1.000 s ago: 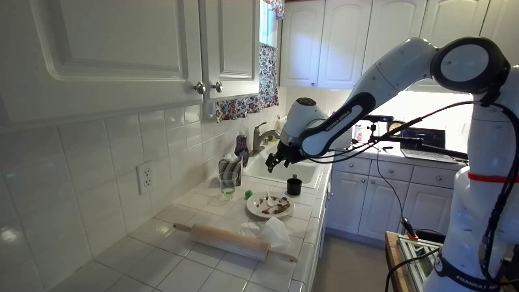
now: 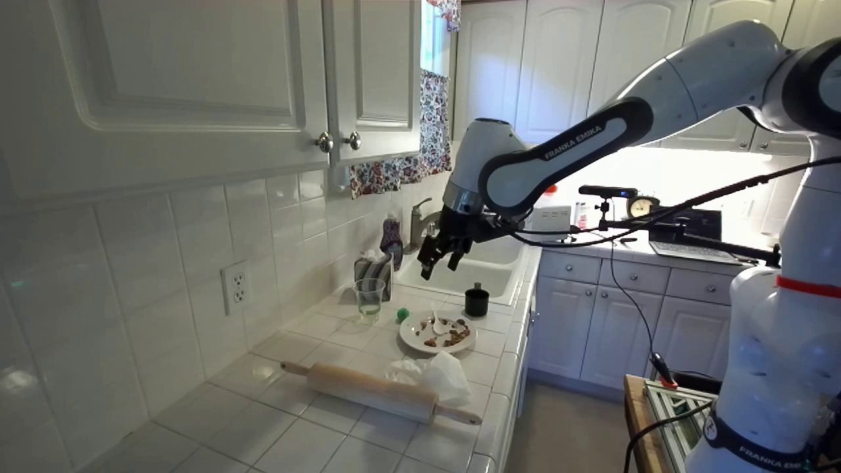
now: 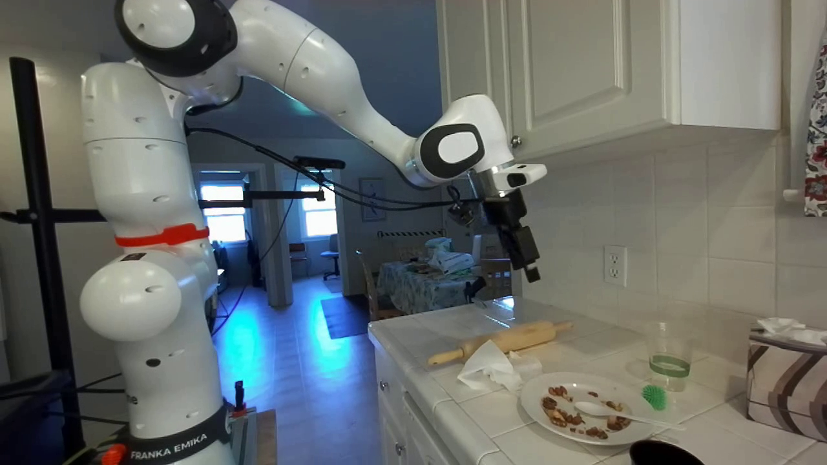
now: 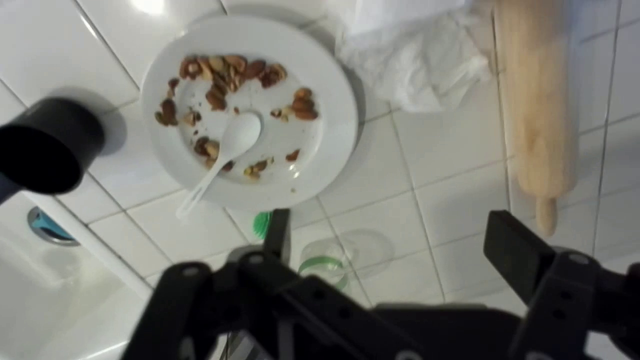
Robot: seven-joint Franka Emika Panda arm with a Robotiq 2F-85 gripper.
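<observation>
My gripper hangs open above the counter, its dark fingers [image 4: 517,255] wide apart and nothing held. Below it in the wrist view, a white plate [image 4: 336,129] carries scattered nuts [image 4: 225,75] and a white plastic spoon [image 4: 240,135], whose handle reaches past the rim. A clear cup with a green band [image 4: 324,264] stands near one finger. Partly behind that finger sits a green spiky ball [image 4: 261,224]. Crumpled white tissue [image 4: 414,66] lies between the plate and a wooden rolling pin [image 4: 543,102]. Beside the plate is a black cup [image 4: 51,144] with a handle.
A striped tissue box [image 2: 372,276] and a purple bottle [image 2: 391,238] stand along the tiled wall by the sink [image 2: 481,268]. Upper cabinets [image 3: 589,62] overhang the counter. Bare tiles [image 2: 260,418] lie in front of the rolling pin.
The arm has risen, and my gripper is higher and slightly to the left in exterior view 1. The objects on the counter lie where they were.
</observation>
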